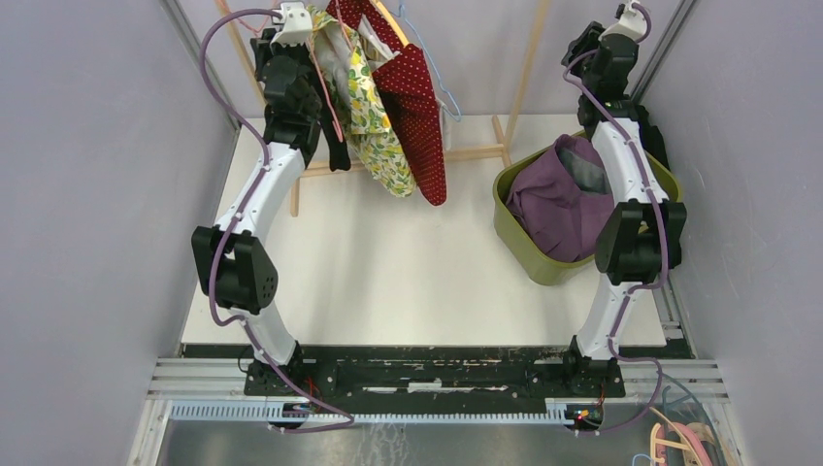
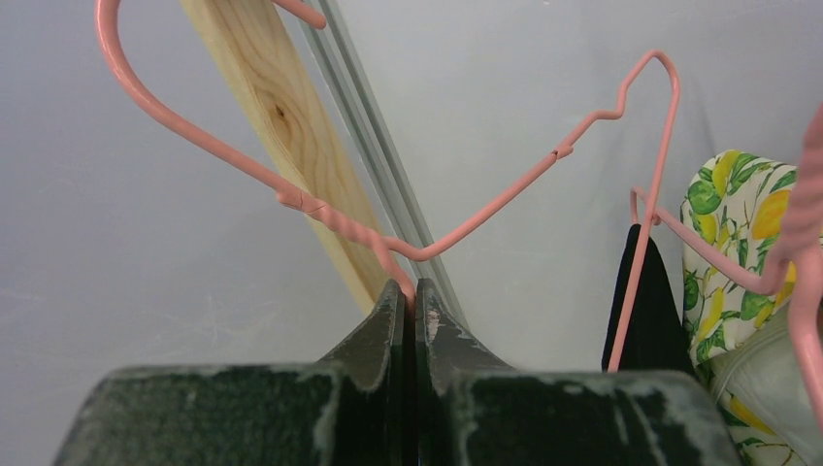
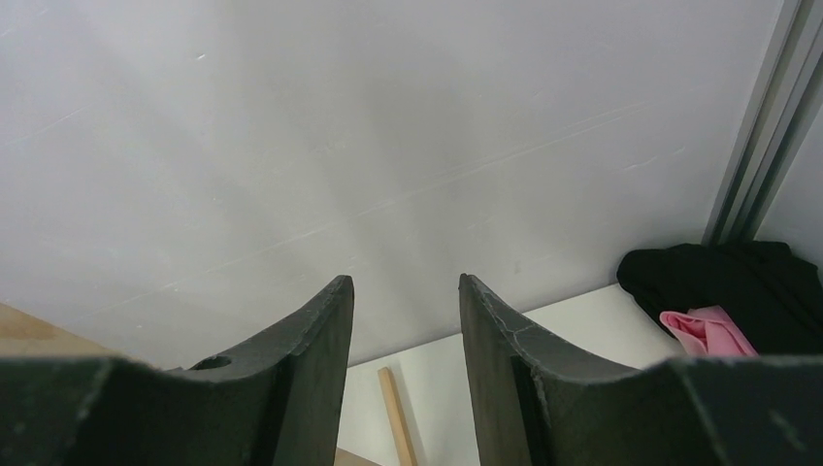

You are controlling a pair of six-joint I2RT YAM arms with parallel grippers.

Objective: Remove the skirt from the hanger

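Observation:
My left gripper is shut on the shoulder wire of a pink hanger (image 2: 490, 207), just below the twisted neck, and the wire comes up out of its fingertips. A black garment (image 2: 644, 309) hangs by this hanger's side arm in the left wrist view; the top view shows its dark lower part (image 1: 337, 156) below the left arm. How it is fastened stays hidden. Up at the back right, above the basket, my right gripper stands open and empty.
A lemon-print garment (image 1: 371, 126) and a dark red dotted one (image 1: 415, 112) hang close beside, with a blue hanger (image 1: 434, 68) to their right. The green basket (image 1: 529, 254) holds purple cloth (image 1: 558, 202). The table's middle (image 1: 388, 262) is bare.

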